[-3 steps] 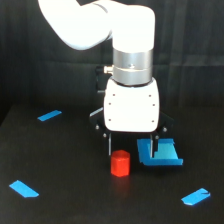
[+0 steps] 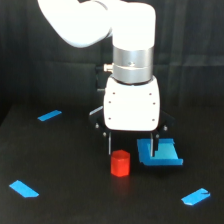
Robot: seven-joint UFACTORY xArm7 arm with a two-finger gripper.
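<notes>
A small red block (image 2: pixel 120 163) with an angular outline sits on the dark table. Above and slightly to the right of it hangs my gripper (image 2: pixel 131 146), pointing down with its dark, thin fingers spread wide. Nothing shows held between them. The left finger is near the block's upper left side; whether it touches the block I cannot tell. A blue square container (image 2: pixel 166 160) stands just right of the block, partly behind the right finger.
Strips of blue tape lie flat on the table: one at the back left (image 2: pixel 49 115), one at the front left (image 2: pixel 24 188) and one at the front right (image 2: pixel 196 197). The table between the left strips and the block is clear.
</notes>
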